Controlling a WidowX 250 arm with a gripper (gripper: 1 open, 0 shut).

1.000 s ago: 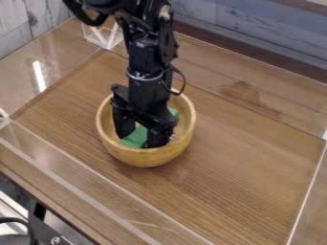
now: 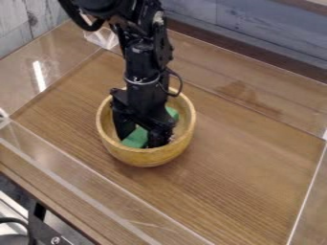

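Observation:
A yellow-orange bowl (image 2: 156, 154) stands on the wooden tabletop, left of centre. My black gripper (image 2: 145, 128) reaches down into it from the top of the view, its fingers low inside the bowl around or over a green object (image 2: 134, 137). The arm hides much of the green object, and whether the fingers touch it or how far apart they stand is unclear.
The bare wooden table (image 2: 251, 172) is clear on the right and far left. A clear plastic item (image 2: 102, 36) is at the back left beside the arm. White walls and edges border the table.
The arm has shifted slightly within the bowl, with its upper part a little more upright. The bowl and green object look nearly unmoved.

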